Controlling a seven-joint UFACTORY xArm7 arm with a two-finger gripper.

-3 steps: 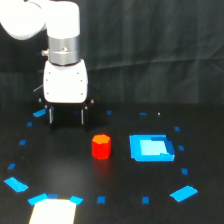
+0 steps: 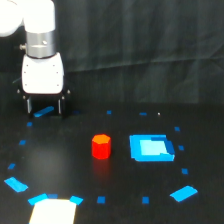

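A red block [image 2: 101, 147] with a six-sided outline sits near the middle of the dark surface. To its right lies a blue square [image 2: 136, 146] with a pale, nearly white patch inside it. My gripper [image 2: 44, 105] hangs at the upper left, well apart from both. Its dark fingers [image 2: 28, 104] are spread, and I see nothing held between them. A strip of blue tape on the surface shows behind the gap.
Small blue marks dot the dark table [image 2: 75, 175]. Longer blue strips [image 2: 184, 193] lie at the right and lower left. A pale square [image 2: 53, 212] is cut off by the bottom edge. Dark curtain-like backing stands behind.
My gripper has moved left and a little higher in the view, away from the red block. The red block and the blue square stay where they were.
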